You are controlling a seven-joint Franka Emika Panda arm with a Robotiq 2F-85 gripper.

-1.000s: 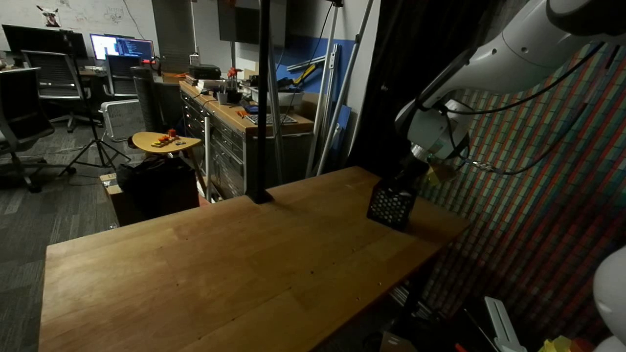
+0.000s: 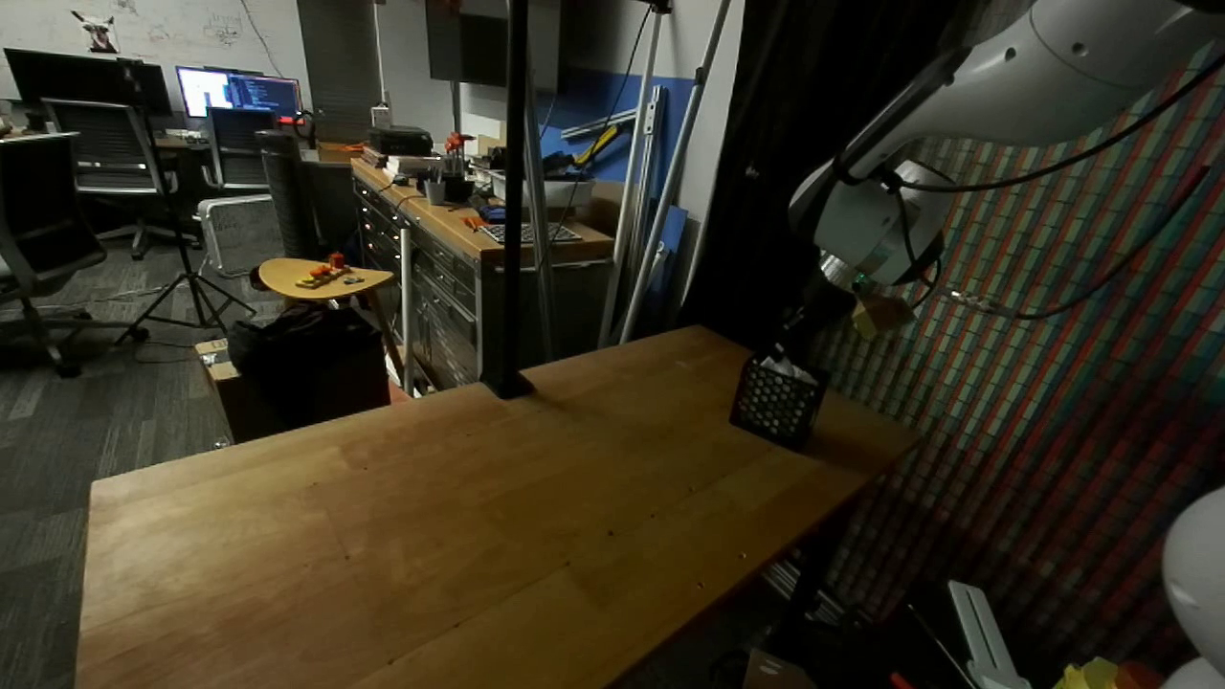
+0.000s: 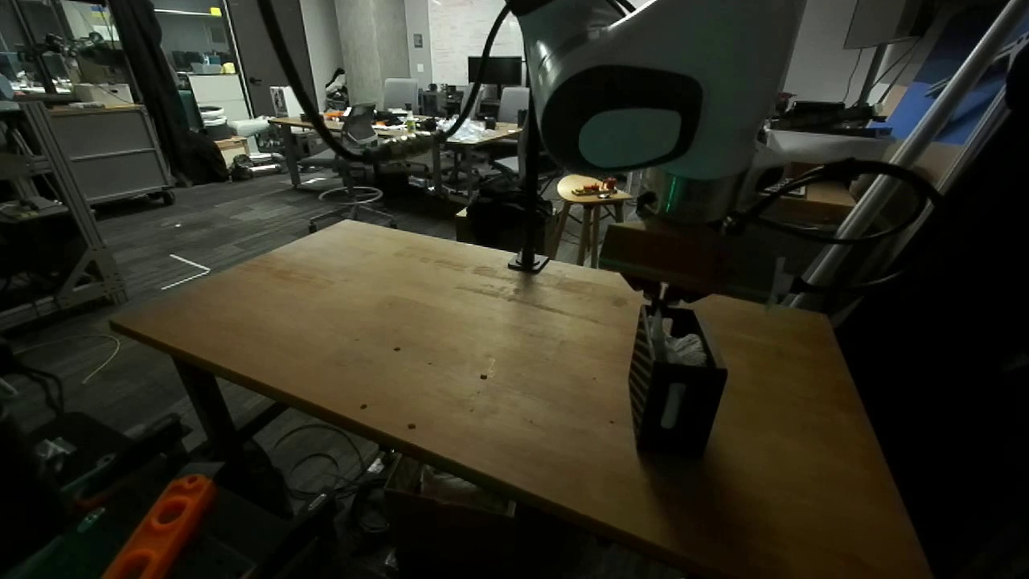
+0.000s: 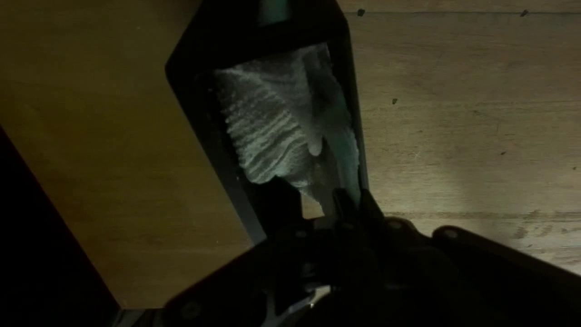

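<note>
A black basket with a patterned, perforated side point(image 2: 777, 402) stands upright on the wooden table, near its far right end in exterior view 1. Crumpled white cloth point(image 4: 272, 131) fills part of it, seen from above in the wrist view. My gripper is over one end of the basket, close to its rim, shut on a strip of the cloth that runs up to the fingertips. In exterior view 2 the gripper point(image 3: 661, 301) sits just above the basket's opening, with most of the cloth point(image 3: 685, 347) still inside. The dark fingers blend with the basket.
Most of the table point(image 2: 436, 517) is bare. A black upright post point(image 2: 511, 344) is fixed at its back edge. Beside the table hangs a striped curtain point(image 2: 1034, 344). The basket is near the table's right-hand edges.
The arm has risen, and its gripper is higher over the basket. White cloth now shows at the basket's top. The basket has shifted slightly to the right in exterior view 1.
</note>
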